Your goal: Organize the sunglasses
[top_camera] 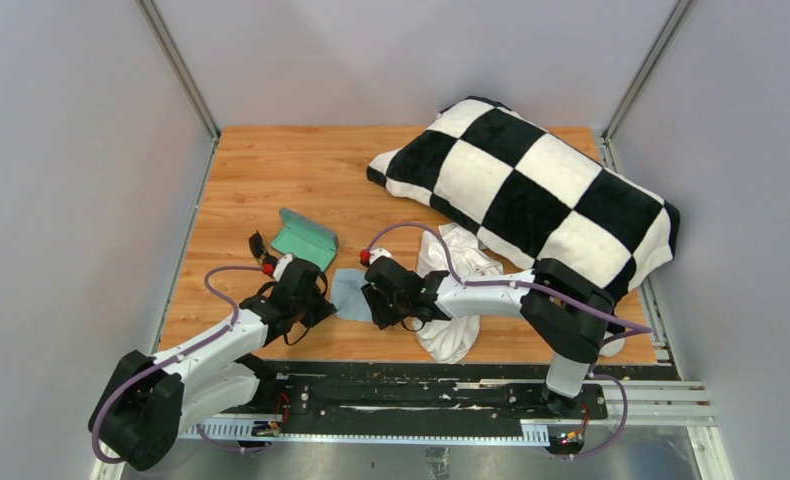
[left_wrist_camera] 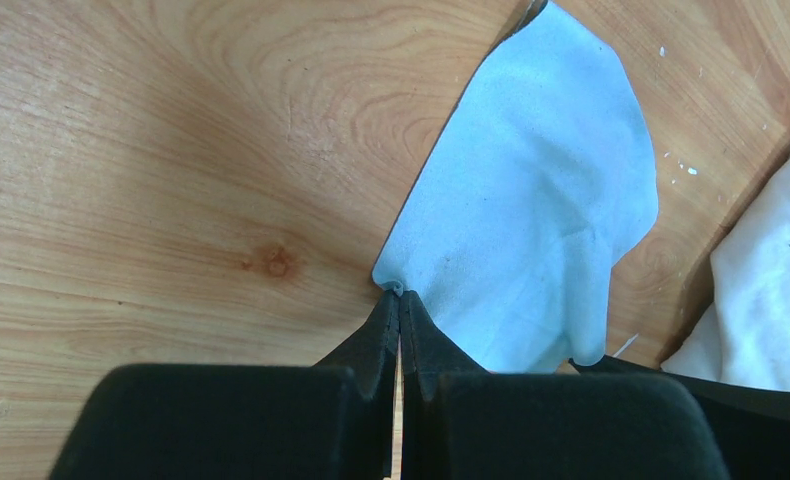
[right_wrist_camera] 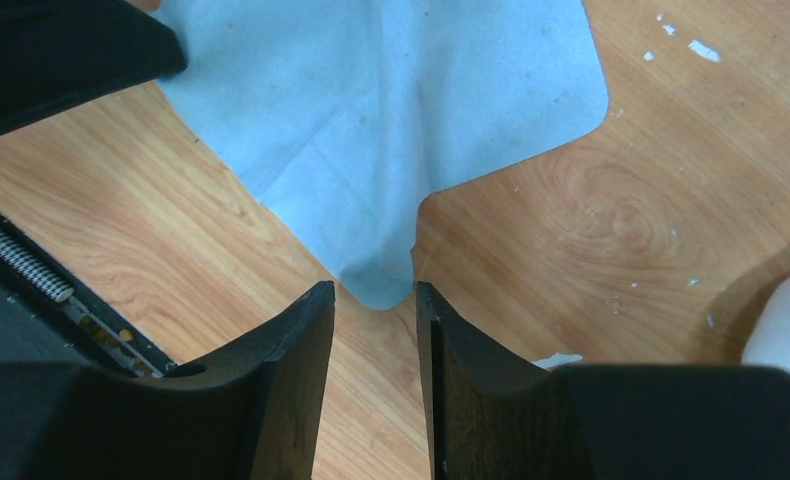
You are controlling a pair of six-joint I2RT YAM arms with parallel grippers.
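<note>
A light blue cloth (left_wrist_camera: 541,190) lies spread on the wooden table between the two arms. My left gripper is shut on its near left corner, which shows pinched at the fingertips. My right gripper stands open at another corner of the cloth (right_wrist_camera: 371,170), the rounded tip reaching toward the gap between its fingers. The sunglasses (top_camera: 259,246), dark and partly hidden by the left arm, lie at the left in the top view. Beside them sits an open green case (top_camera: 306,238).
A white cloth (top_camera: 453,335) lies crumpled under the right arm. A large black-and-white checkered cushion (top_camera: 531,180) fills the back right. Bare table (top_camera: 291,165) shows at the back left.
</note>
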